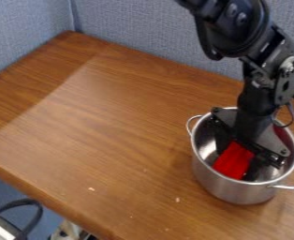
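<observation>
My black gripper (244,136) reaches down from the top right into a steel pot (237,191) with two loop handles at the right of the table. A red object (233,159) lies inside the pot at the fingertips, partly covered by the gripper. The fingers appear closed on it, though the dark tips are hard to make out against the pot's interior.
The wooden table (94,112) is clear across its left and middle. Grey padded walls (137,33) bound the back and left. A black cable or strap (31,216) lies below the table's lower-left edge.
</observation>
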